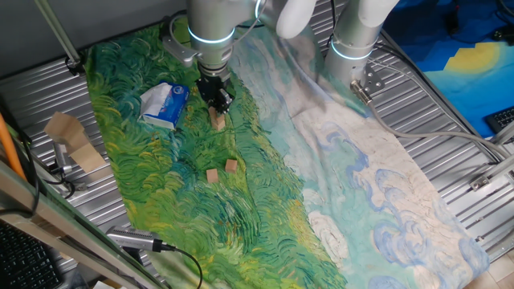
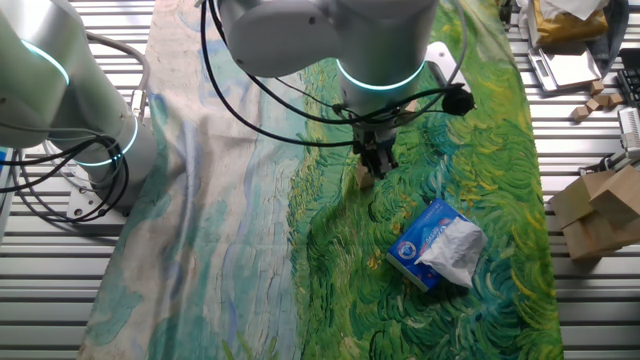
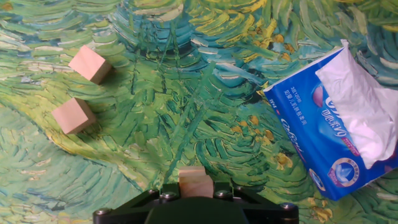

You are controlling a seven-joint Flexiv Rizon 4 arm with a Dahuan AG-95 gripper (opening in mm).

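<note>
Two wooden blocks show at the bottom middle of the wrist view, a nearer block [image 3: 196, 186] overlapping a farther block [image 3: 191, 170]. In exterior view 1 they form one tall wooden shape [image 1: 218, 123] just under my gripper [image 1: 215, 104]. The dark fingers [image 3: 169, 191] come close on both sides of the nearer block; whether they press on it is unclear. Two loose wooden cubes lie apart from these, one cube [image 3: 90, 64] and another cube [image 3: 73, 116], at the left of the wrist view. The gripper's body hides part of the nearer block.
A blue tissue pack [image 1: 165, 105] with a white tissue sticking out lies close beside the gripper. The painted green cloth [image 1: 265, 233] is bare around the loose cubes. Cardboard [image 1: 74, 140] sits off the cloth, and the base of my own arm [image 1: 350, 52] stands behind.
</note>
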